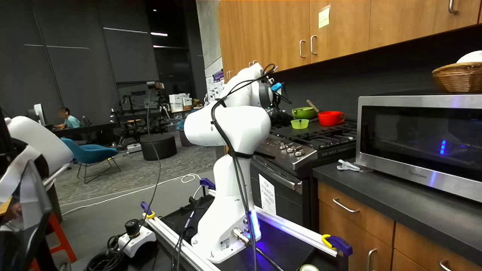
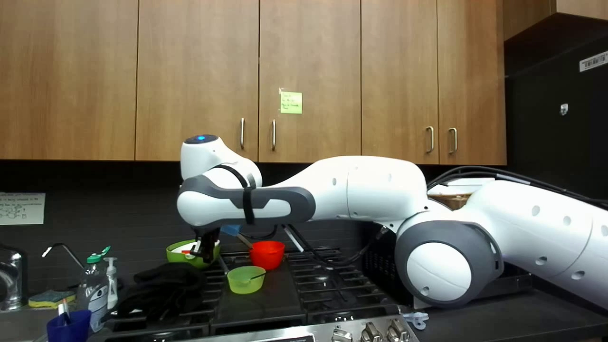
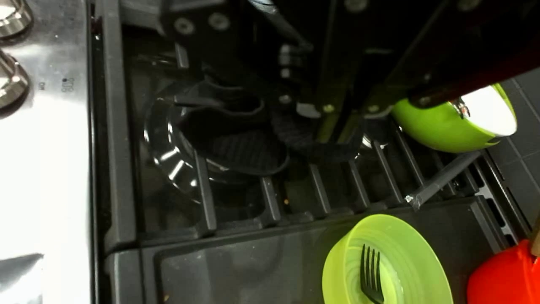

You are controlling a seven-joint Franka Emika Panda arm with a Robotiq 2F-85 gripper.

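My gripper is shut above the left side of the stove in the wrist view, its narrow fingers close together. A dark cloth item, perhaps an oven mitt [image 3: 248, 147], lies bunched on the burner grate beneath it. Whether the fingertips touch the cloth I cannot tell, and nothing shows clearly between them. From the second exterior view the dark gripper [image 2: 205, 246] hangs in front of the green bowl [image 2: 177, 256], higher than the black cloth [image 2: 162, 288].
A light green bowl [image 3: 336, 268] with a black fork [image 3: 372, 276] sits on the middle griddle. The red pot [image 2: 268, 254] stands behind it. At the left are a soap bottle [image 2: 93, 290] and a blue cup [image 2: 68, 327]. Cabinets [image 2: 308, 68] overhang the stove.
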